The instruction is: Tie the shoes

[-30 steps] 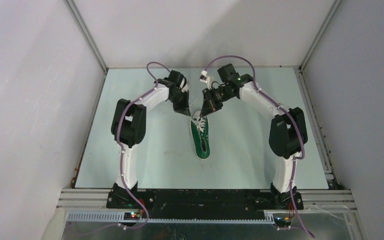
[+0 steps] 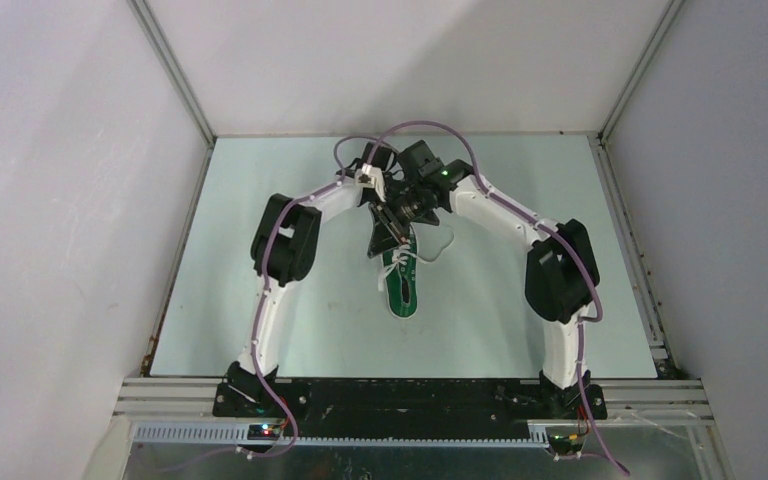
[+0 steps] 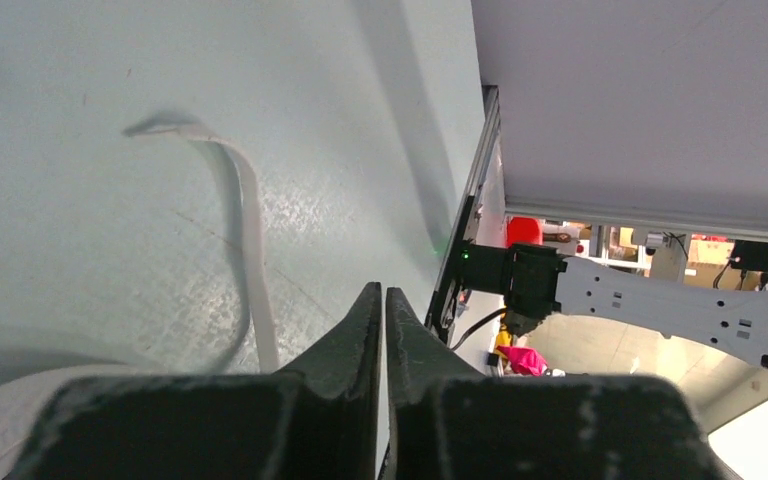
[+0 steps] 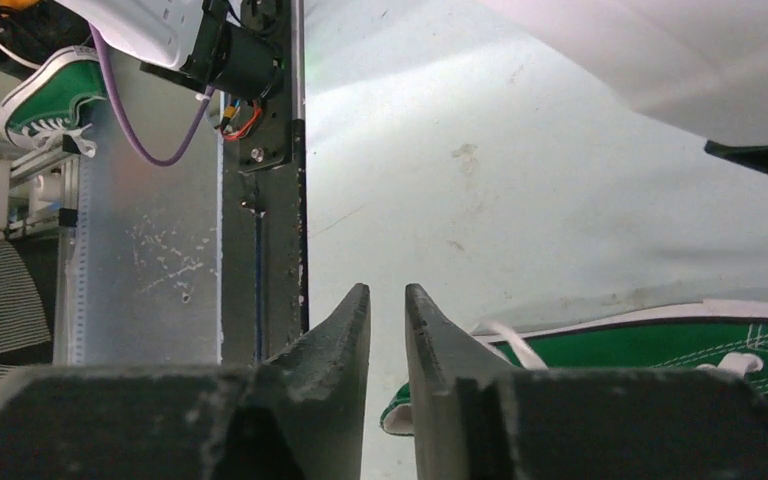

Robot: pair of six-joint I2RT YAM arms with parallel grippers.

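Note:
A green sneaker lies toe-up in the middle of the table, its white laces loose and spreading right. The two grippers cross near its upper end, hiding it partly. My left gripper is above bare table, where a loose lace curves across; its fingertips are nearly together, nothing visible between them. My right gripper hangs over the sneaker's side, fingertips slightly apart with nothing visible between; a lace shows just behind its fingers.
The table is clear around the shoe. White walls stand at back and sides. The arms are very close together above the shoe. Another green shoe is seen off the table in the right wrist view.
My left arm has moved right toward the centre, and my right gripper has moved left and toward the front across the shoe. A lace now lies out to the shoe's right.

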